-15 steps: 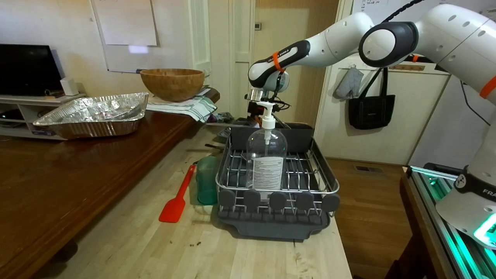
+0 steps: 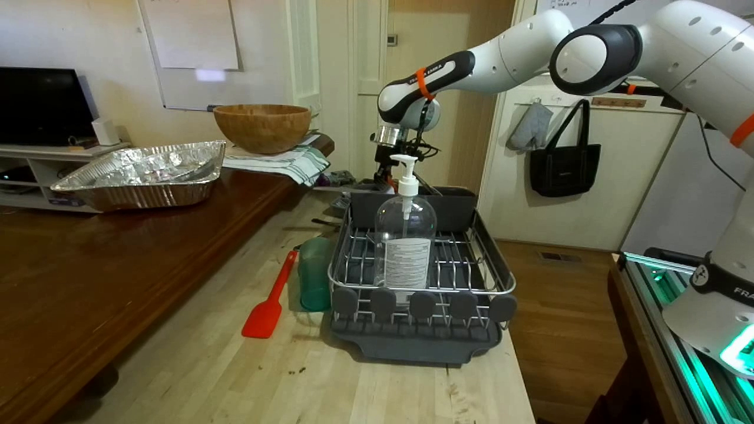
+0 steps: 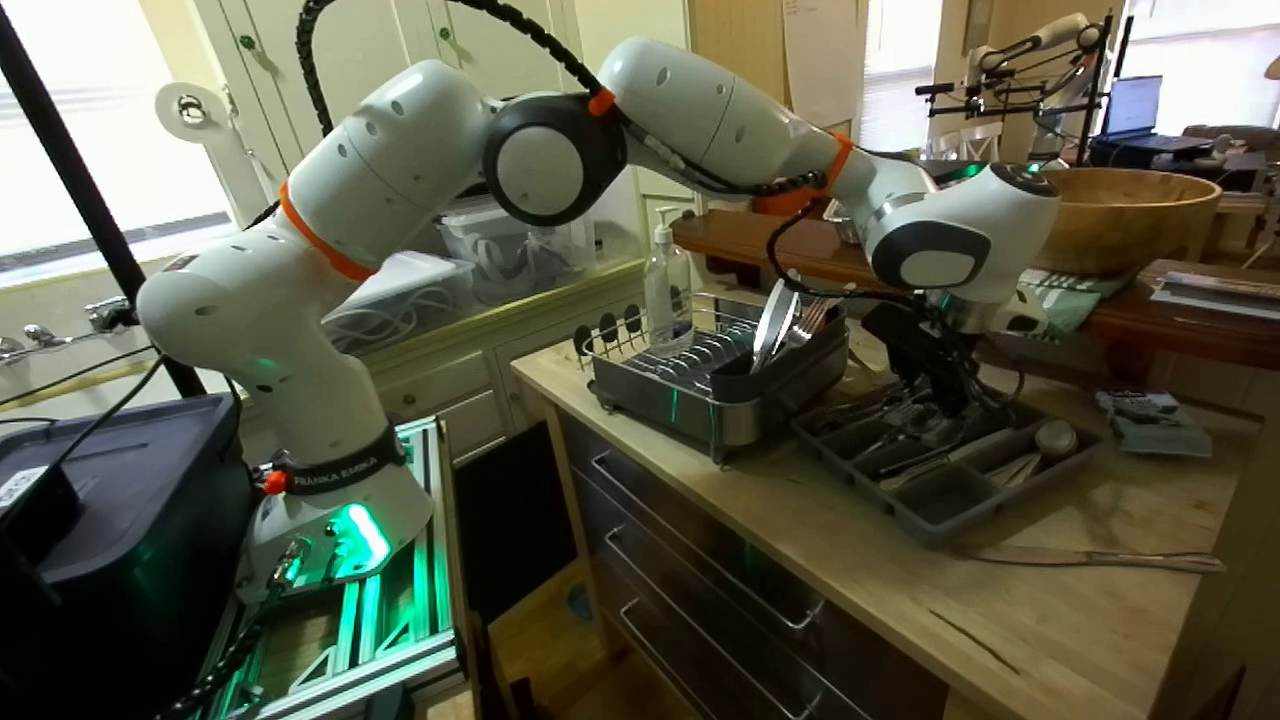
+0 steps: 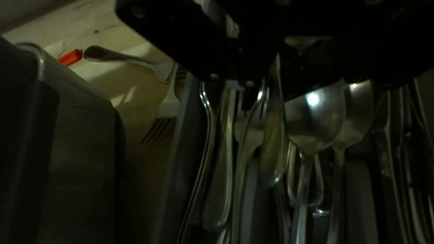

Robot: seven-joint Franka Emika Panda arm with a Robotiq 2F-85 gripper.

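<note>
In exterior view 2 my gripper (image 3: pixel 956 402) points down into a grey cutlery tray (image 3: pixel 924 518). The dark wrist view shows the gripper shut on a silver utensil, whose rounded handle (image 4: pixel 271 152) hangs down between the black fingers. Its upper part is hidden by the gripper, so its kind cannot be told. Close below and beside it lie forks (image 4: pixel 253 132), a large spoon (image 4: pixel 315 118) and a second spoon (image 4: pixel 358 109) in the tray.
Beside the tray stands a dish rack (image 3: pixel 672 402) with a clear pump bottle (image 3: pixel 666 288) and upright cutlery. Loose forks (image 4: pixel 169 105) lie between rack and tray. A long utensil (image 3: pixel 1104 559) lies in front of the tray; a red spatula (image 2: pixel 267 311) and green cup (image 2: pixel 314 275) are beyond the rack.
In exterior view 1 the arm's wrist has risen slightly. The rack, bottle, cup and spatula have not moved.
</note>
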